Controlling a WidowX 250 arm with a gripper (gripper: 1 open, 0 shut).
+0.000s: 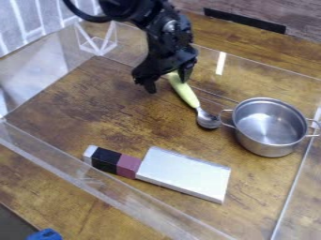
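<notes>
My black gripper (166, 79) is down over a spoon with a pale yellow-green handle (186, 94), its open fingers at the handle's upper end. The spoon's metal bowl (208, 122) points toward the front right. Whether the fingers touch the handle is unclear.
A steel pot (266, 129) with side handles stands at the right. A cleaver (183, 176) with a black and maroon handle lies at the front. The wooden board's left part (63, 112) is clear. Clear plastic walls edge the area, and a blue object (45, 234) sits at the front-left corner.
</notes>
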